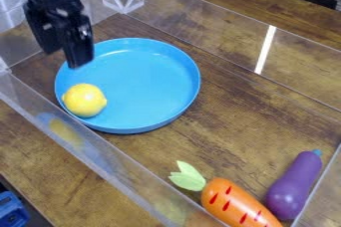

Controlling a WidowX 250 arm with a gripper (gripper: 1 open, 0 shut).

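A yellow lemon-like object rests on the left part of a blue plate. My dark gripper is raised above and behind it at the plate's upper left, open, apart from the yellow object. An orange toy carrot with pale green leaves and a purple eggplant lie at the lower right.
Clear plastic walls cross the lower left and top of the scene. A small blue object is at the bottom left corner. The wooden surface right of the plate is clear.
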